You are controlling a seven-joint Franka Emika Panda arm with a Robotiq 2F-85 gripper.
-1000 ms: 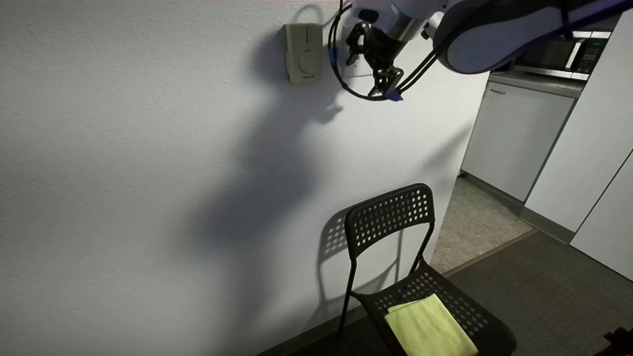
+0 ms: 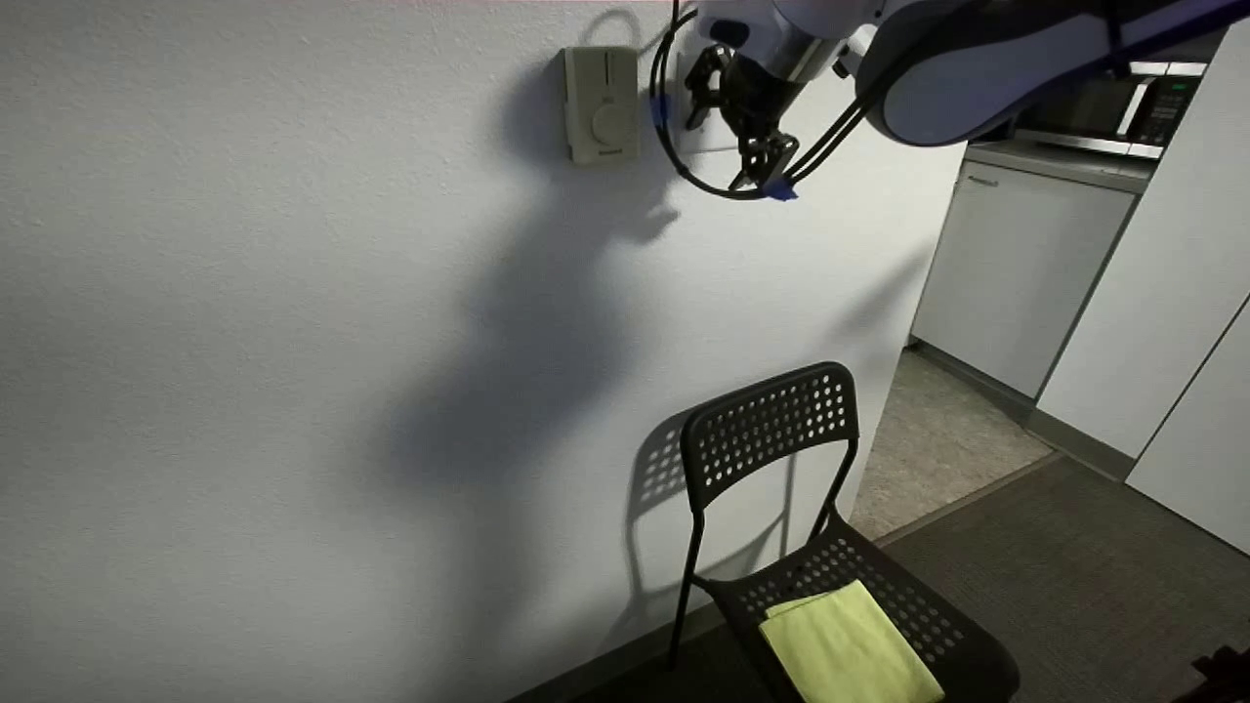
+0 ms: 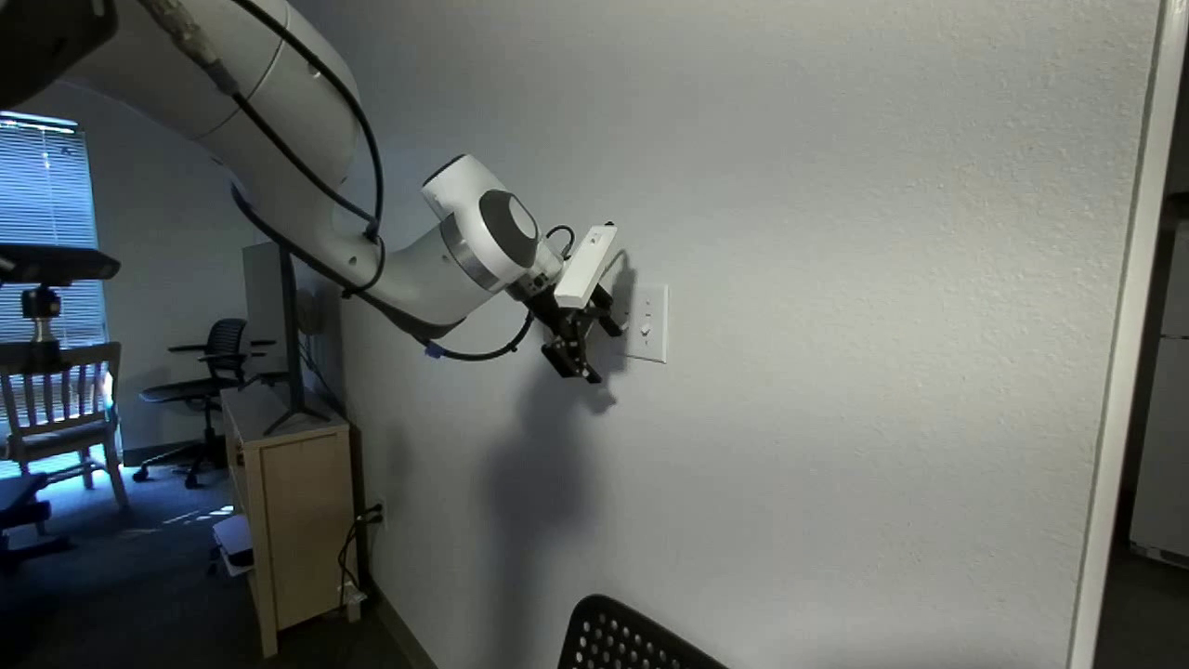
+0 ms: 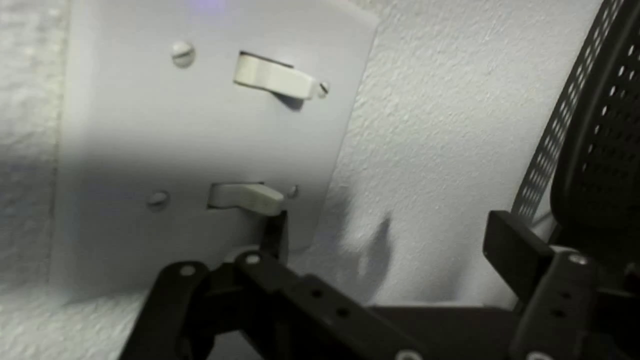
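A white switch plate with two toggle switches fills the left of the wrist view. Its upper toggle stands clear of the fingers. At the lower toggle, one fingertip appears at or just below the lever's end; whether they touch I cannot tell. The other finger is far to the right, so my gripper is open with nothing between its fingers. In the second exterior view the gripper is at the left side of the switch plate, close to the wall.
A beige thermostat is on the wall left of the gripper. Below stands a black perforated chair with a folded yellow cloth on its seat. The wall right of the plate is bare.
The gripper and arm look almost the same as a second ago, with at most a very slight shift. The chair and cloth have not moved.
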